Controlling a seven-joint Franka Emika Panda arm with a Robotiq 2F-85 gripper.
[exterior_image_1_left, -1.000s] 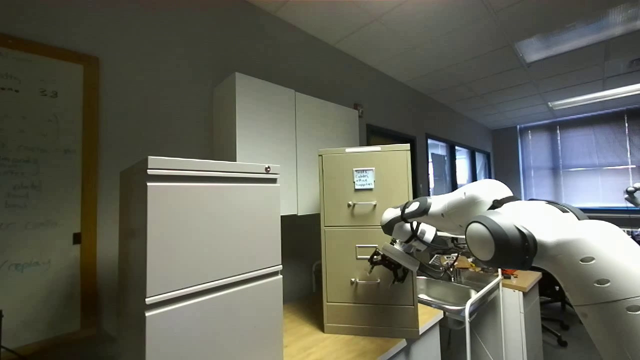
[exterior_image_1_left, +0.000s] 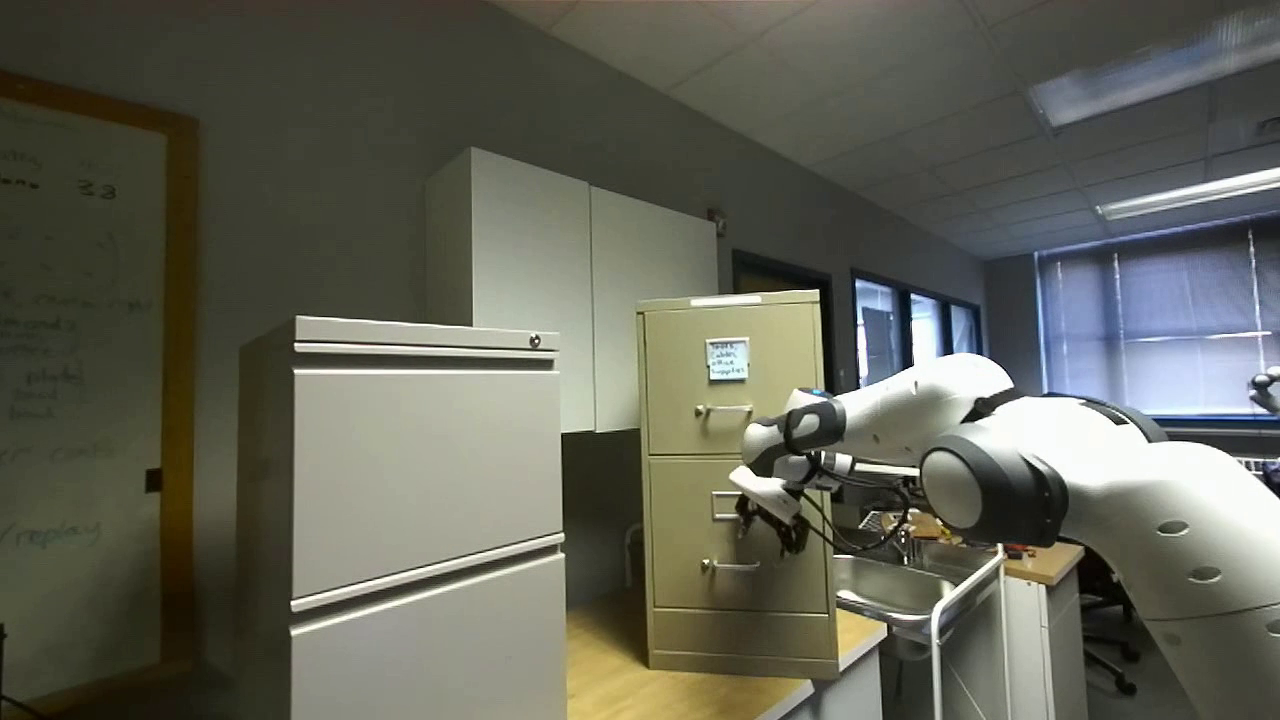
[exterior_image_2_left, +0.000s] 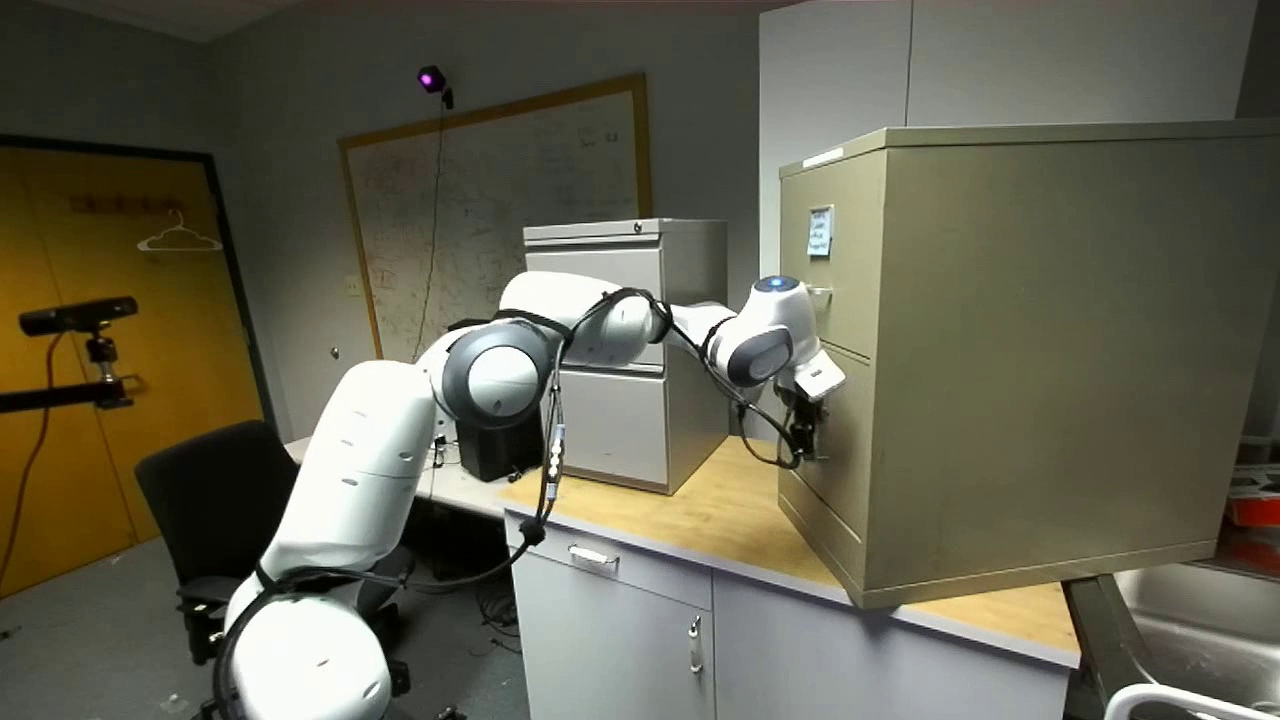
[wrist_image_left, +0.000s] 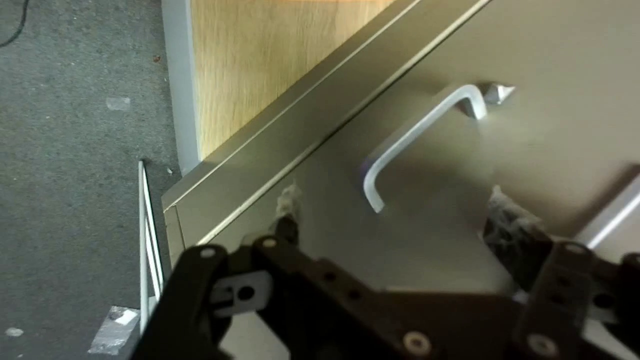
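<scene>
A beige filing cabinet (exterior_image_1_left: 786, 420) stands on a wooden counter, both of its drawers closed flush. In the wrist view the lower drawer's silver handle (wrist_image_left: 414, 135) slants across the drawer face, with a small lock beside its upper end. My gripper is open in front of that drawer, fingers spread wide on either side below the handle. Between the fingers there is only bare drawer face, and the handle lies a little ahead of them. Exterior view 2 has the gripper (exterior_image_2_left: 804, 434) close to the drawer front; the handle is hidden there.
A grey filing cabinet (exterior_image_2_left: 600, 420) stands left along the counter (exterior_image_2_left: 738, 504). A sink (exterior_image_1_left: 894, 586) with a white rail (exterior_image_1_left: 939, 636) is to the right of the beige cabinet in exterior view 1. Bare counter lies between the cabinets.
The wrist has swung left and tilted in front of the beige cabinet, and the gripper now points more steeply downward. The drawers look unmoved.
</scene>
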